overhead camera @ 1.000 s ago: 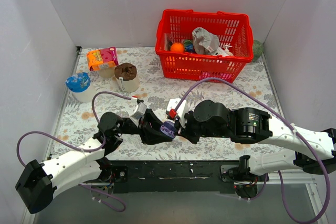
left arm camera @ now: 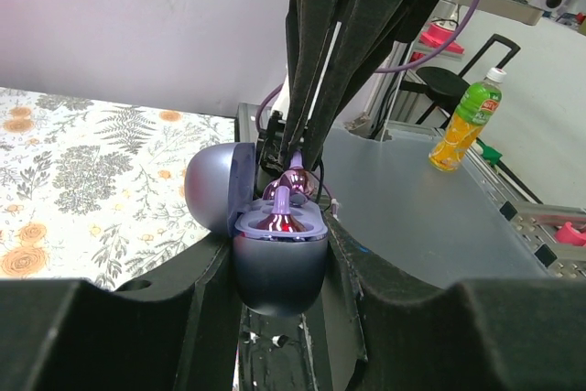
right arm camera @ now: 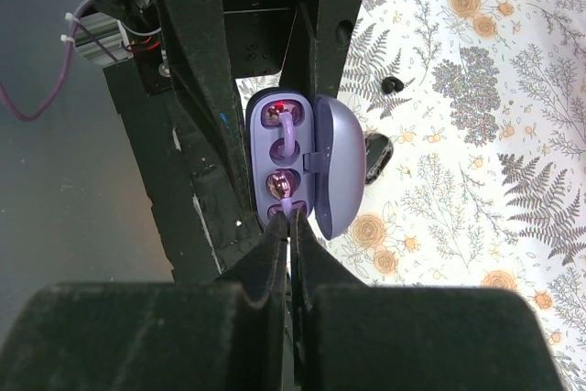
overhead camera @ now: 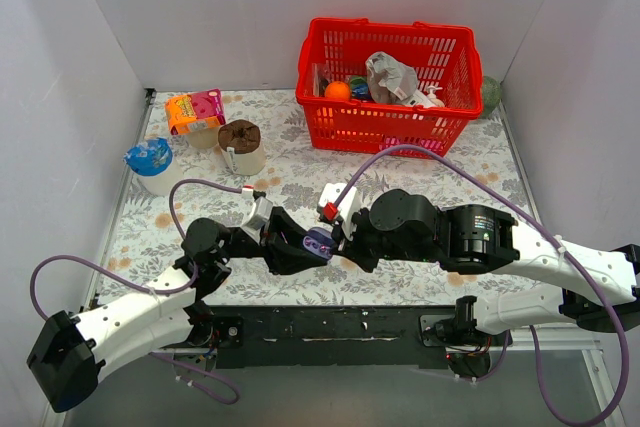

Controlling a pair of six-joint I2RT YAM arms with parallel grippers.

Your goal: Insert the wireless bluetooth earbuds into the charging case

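The lavender charging case, its lid swung open, is held between the fingers of my left gripper. One earbud sits in the case's upper well in the right wrist view. Another earbud is at the lower well with its stem pointing towards my right gripper. That gripper is shut, its tips touching or just at the stem's end; whether they pinch it I cannot tell. In the left wrist view the nearer earbud rests in the case, stem up.
A red basket of assorted items stands at the back. Several containers, including a blue-topped one, are at the back left. Flowered cloth lies clear between them and my arms. Both grippers hover close together near the table's front edge.
My left gripper and the case have shifted very slightly left in the top view, away from the right gripper. The right arm looks still.
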